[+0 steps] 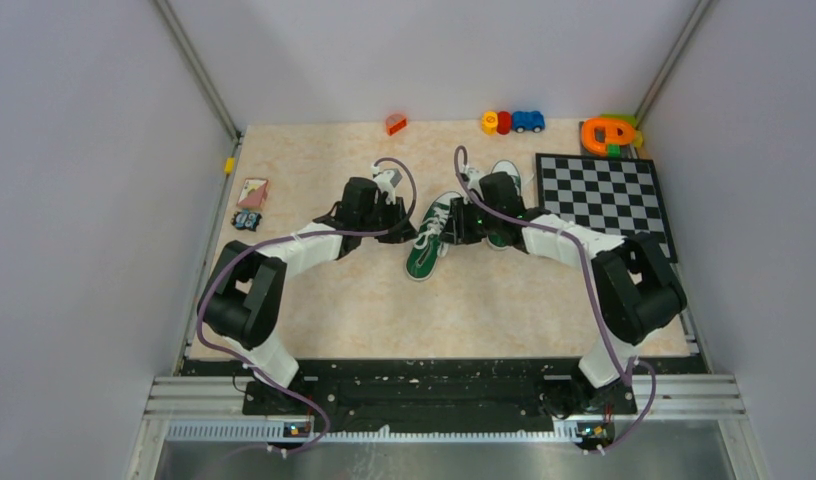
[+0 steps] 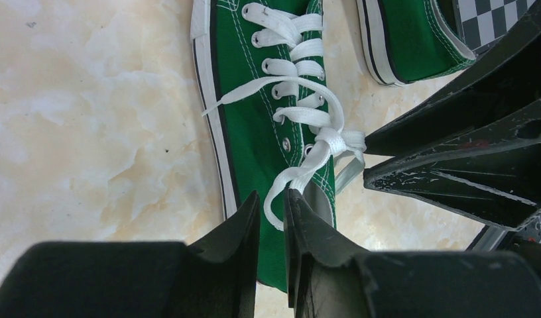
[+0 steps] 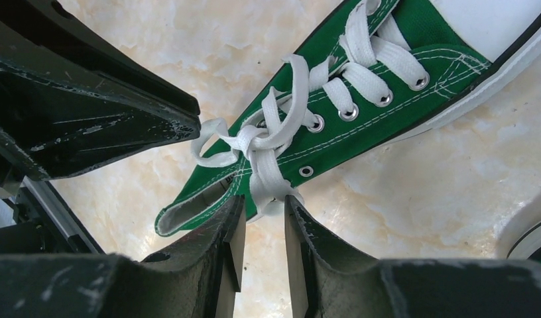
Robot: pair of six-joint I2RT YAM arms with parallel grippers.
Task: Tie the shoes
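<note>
A green sneaker (image 1: 421,262) lies tilted on the table between both grippers. Its white laces cross in a knot (image 2: 332,140) near the ankle opening, with a loop on each side and a loose end (image 2: 238,93) trailing across the shoe. My left gripper is partly open; one lace loop (image 2: 276,222) reaches between its fingertips in its wrist view, whether inside them or beneath I cannot tell. On the other side, my right gripper is partly open too, the other loop (image 3: 271,207) showing between its fingertips, not visibly pinched.
Just right of this shoe lies a second green shoe (image 1: 505,168), partly covered by the right arm. A checkered board (image 1: 602,200) is farther right. Toy blocks (image 1: 504,122) line the back edge. The front of the table is clear.
</note>
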